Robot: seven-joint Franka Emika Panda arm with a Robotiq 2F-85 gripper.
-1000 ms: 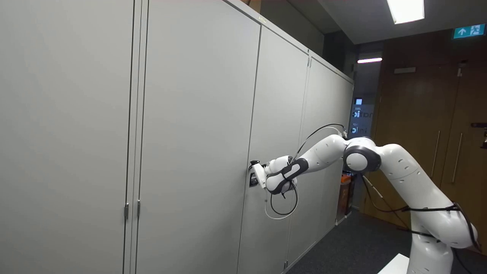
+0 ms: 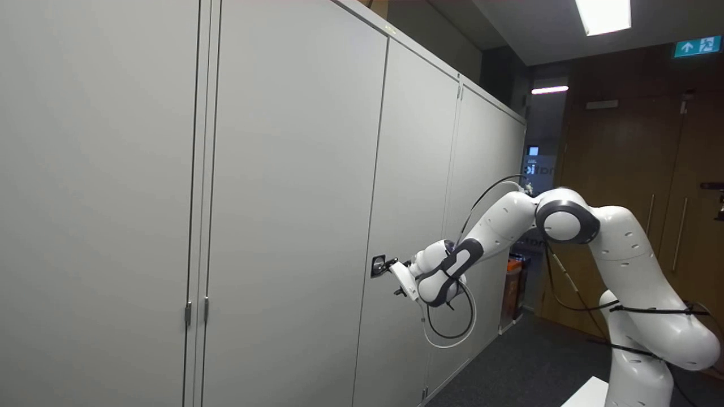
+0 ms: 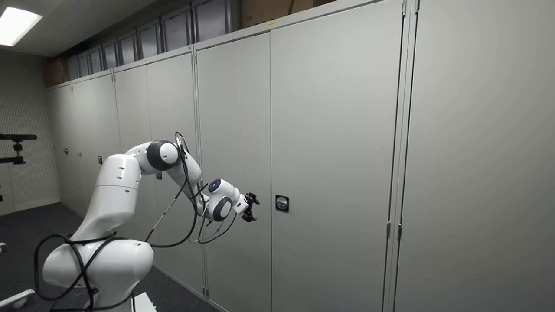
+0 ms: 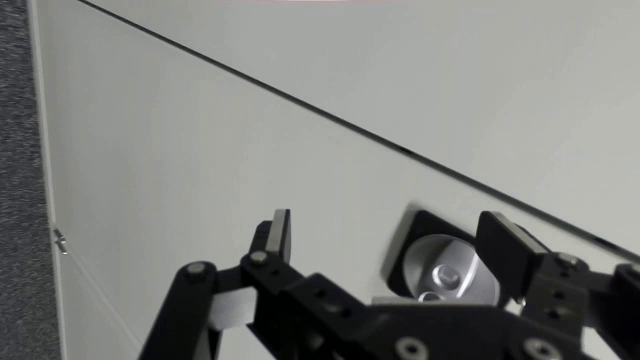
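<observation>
A round silver latch in a black square plate [image 2: 376, 268] is set in the grey cabinet door [image 2: 412, 156], close to the seam between two doors. In exterior view 2 the whole latch [image 3: 282, 203] shows, to the right of my gripper [image 3: 253, 208]. The wrist view has my gripper open, its two fingers wide apart with nothing gripped. Its right finger overlaps the edge of the latch [image 4: 450, 270], and the gripper body covers the latch's lower part. A gap separates the fingertips from the door.
The cabinet fronts form a long flat wall, with both doors beside the seam [image 3: 271, 156] closed. Loose cables [image 2: 451, 332] hang from the arm. Dark carpet [image 2: 536, 359] covers the floor below.
In exterior view 1 my gripper has drawn back from the door, moving right and lower. More of the latch plate is uncovered. The doors have not visibly moved.
</observation>
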